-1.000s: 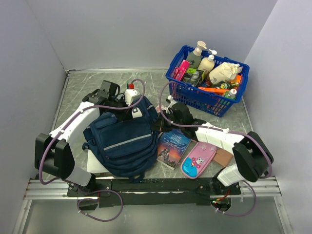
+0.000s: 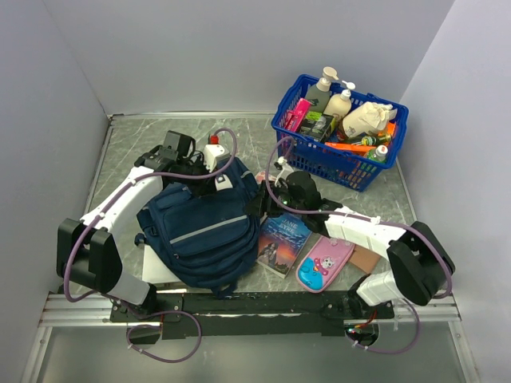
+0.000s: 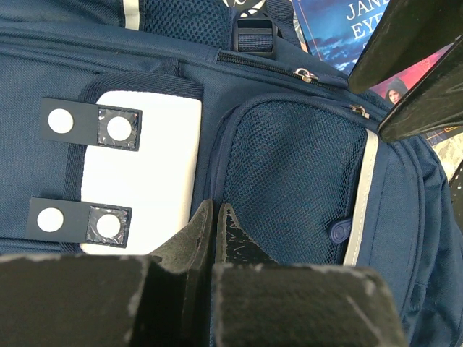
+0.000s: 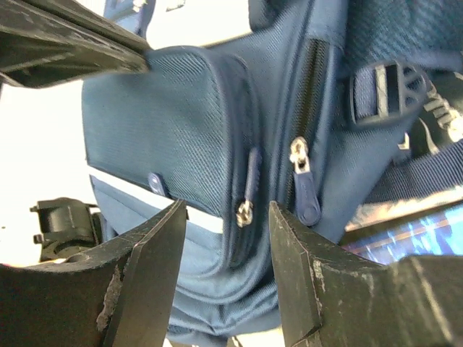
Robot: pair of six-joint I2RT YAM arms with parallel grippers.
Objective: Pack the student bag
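The navy student bag (image 2: pixel 209 227) lies flat at the table's left-middle, with a pale stripe across its front pocket. My left gripper is shut on fabric along the edge of the mesh pocket (image 3: pixel 296 173), beside the white panel (image 3: pixel 159 166). At the bag's right side, my right gripper is open. Its fingers straddle the corner seam in the right wrist view, and a zipper pull (image 4: pixel 249 184) shows between them, not gripped. A second zipper pull (image 4: pixel 305 195) hangs just to its right. The inside of the bag is hidden.
A Jane Eyre book (image 2: pixel 281 246) lies right of the bag, then a pink and blue pencil case (image 2: pixel 326 262) and a brown notebook (image 2: pixel 365 259). The blue basket (image 2: pixel 343 166), full of bottles and packets, stands at the back right. Something white (image 2: pixel 157 266) lies under the bag's left edge.
My right gripper has shifted slightly at the bag's right edge. The left arm and the bag look unmoved.
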